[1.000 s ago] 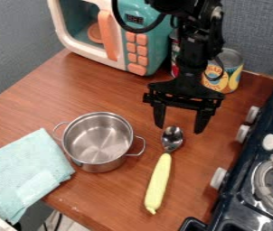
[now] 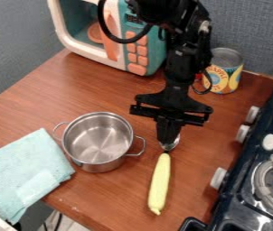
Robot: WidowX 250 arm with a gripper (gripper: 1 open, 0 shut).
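The black gripper (image 2: 169, 122) is lowered at the middle of the wooden table, over the bowl of a metal spoon (image 2: 169, 143), which it partly hides. Whether its fingers are open or shut on the spoon cannot be told. The spoon's thick yellow handle points toward the front. A steel pot (image 2: 98, 156) with two handles stands to the left.
A toy microwave (image 2: 75, 25) is at the back left, a can (image 2: 223, 74) at the back right. A black stove (image 2: 259, 185) borders the right side; a light blue cloth (image 2: 18, 170) lies front left. The table's left rear is otherwise clear.
The gripper has moved down toward the viewer, from above and behind the spoon to over its bowl, which it now partly covers. The near end of the yellow handle has shifted slightly right; the pot has not visibly moved.
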